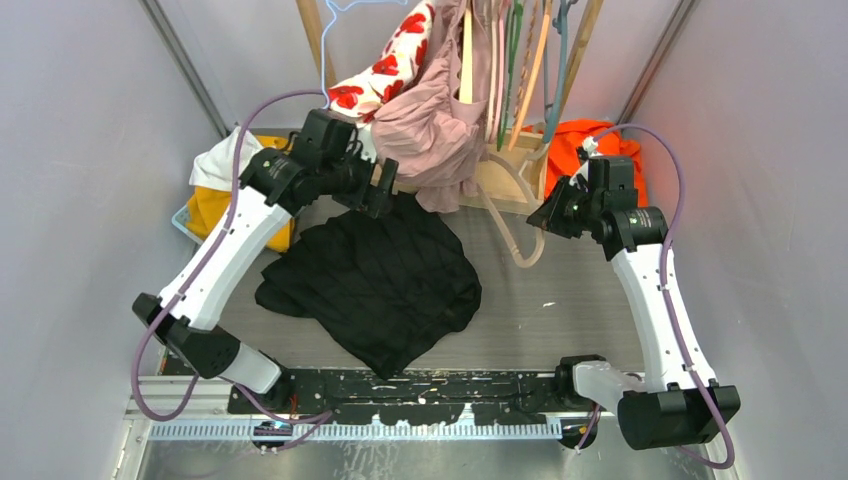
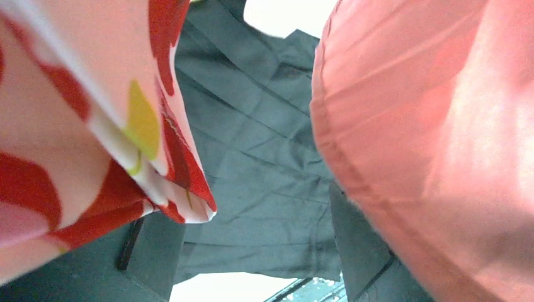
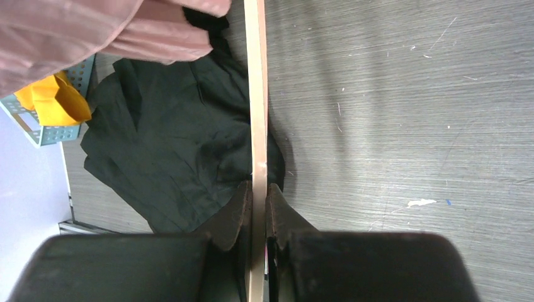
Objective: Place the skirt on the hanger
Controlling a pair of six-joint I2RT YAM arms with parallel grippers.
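Observation:
The black skirt (image 1: 385, 275) lies spread on the grey floor, wrinkled, with its top edge near the rack. A beige hanger (image 1: 527, 248) is held in my right gripper (image 1: 545, 225); in the right wrist view its flat hanger bar (image 3: 259, 126) runs upright between the shut fingers. My left gripper (image 1: 385, 187) stands open above the skirt's upper edge, beside the hanging clothes. In the left wrist view, a red-flowered cloth (image 2: 82, 126) and a pink garment (image 2: 428, 126) cover parts of its fingers, and the skirt shows below between them.
Several hangers (image 1: 540, 70) and the pink garment (image 1: 430, 130) hang from the wooden rack at the back. A blue basket (image 1: 183, 222) with white and yellow cloth is at left. Orange cloth (image 1: 578, 135) lies at back right. Floor right of the skirt is clear.

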